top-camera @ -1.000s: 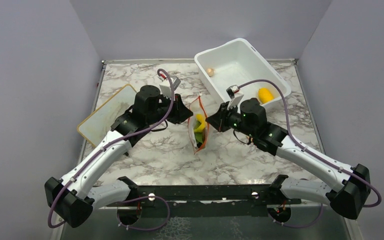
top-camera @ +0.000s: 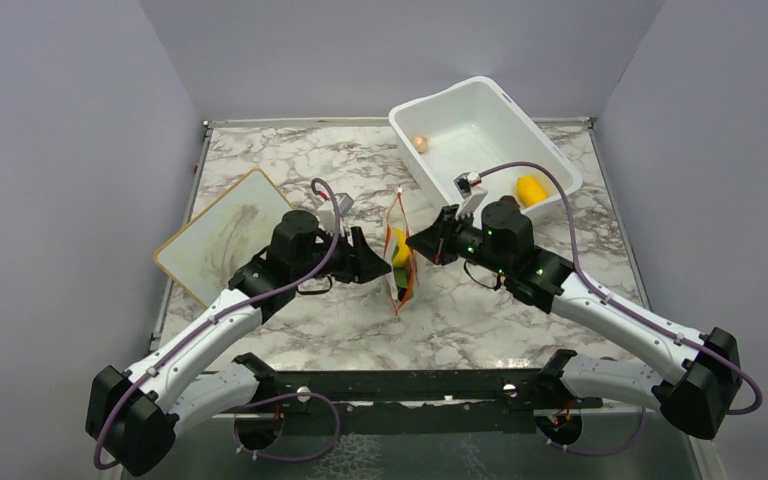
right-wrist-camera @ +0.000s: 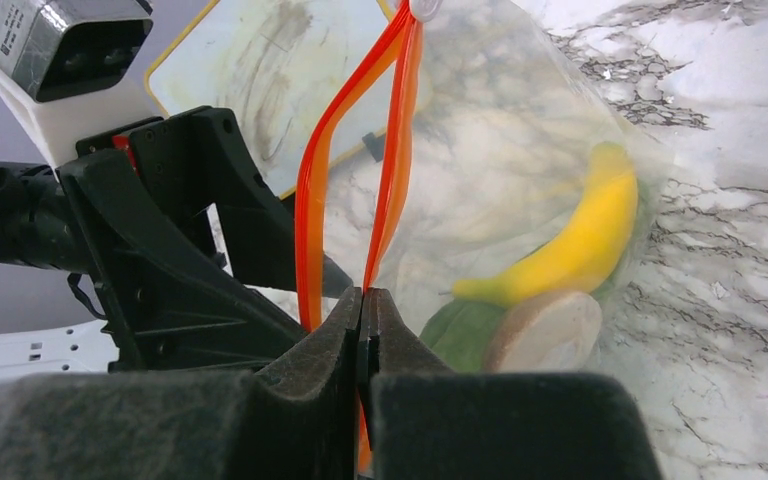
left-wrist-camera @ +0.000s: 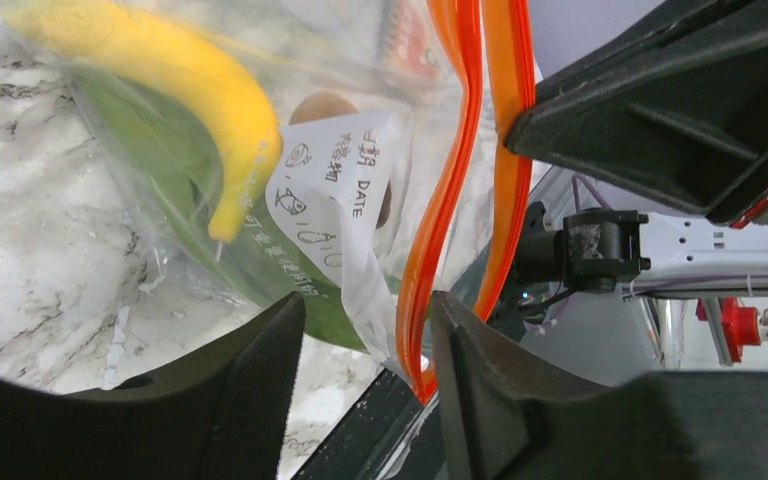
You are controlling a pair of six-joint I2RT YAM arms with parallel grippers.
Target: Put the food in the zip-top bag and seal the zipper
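The clear zip top bag (top-camera: 401, 285) stands upright between my grippers, its mouth edged with two orange zipper strips (left-wrist-camera: 440, 210) that stand apart. Inside are a yellow banana (left-wrist-camera: 195, 85), something green (left-wrist-camera: 160, 165) and a round pale-brown item (right-wrist-camera: 550, 330). My right gripper is shut, with one thin orange strip pinched at its fingertips. On the opposite side, my left gripper is part open at the bag's mouth; the strips' lower end shows near its right finger (left-wrist-camera: 465, 370). Whether that finger touches them is unclear.
A white bin (top-camera: 475, 125) at the back right holds a yellow item (top-camera: 531, 190) and a small round beige one (top-camera: 420, 144). Left of the bag lies a white board (top-camera: 215, 235) with a yellow edge. Bare marble tabletop (top-camera: 460, 335) shows in front.
My left gripper has moved down along the bag's mouth, toward the front edge. The mouth looks narrower than a second ago. The right arm is nearly unmoved.
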